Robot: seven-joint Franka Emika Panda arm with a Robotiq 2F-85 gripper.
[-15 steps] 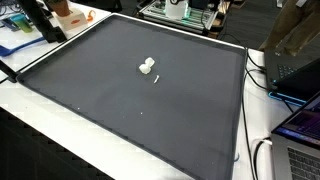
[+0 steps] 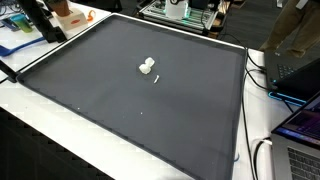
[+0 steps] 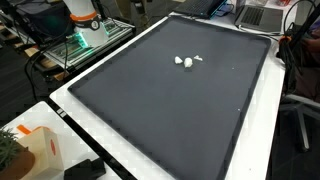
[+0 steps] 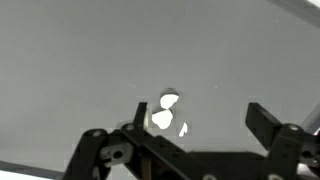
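Note:
Two small white lumps lie close together on the dark grey board: one lump (image 4: 169,101) and, touching or nearly touching it, another lump (image 4: 162,119). Beside them is a thin white sliver (image 4: 183,130). The same white lumps (image 2: 146,66) and sliver (image 2: 157,79) show in exterior view 1, toward the board's far side. My gripper stands open in the wrist view, its black fingers wide apart and nothing held. The white pieces appear between the fingers in that view, lying on the board below. How high the gripper is cannot be told.
The board (image 3: 150,120) is otherwise clear, with a pale table edge around it. A laptop (image 3: 262,18) and cables sit beyond one side. A plant pot (image 3: 15,155) and a wooden-looking item (image 3: 42,150) stand by the near left corner in exterior view 2.

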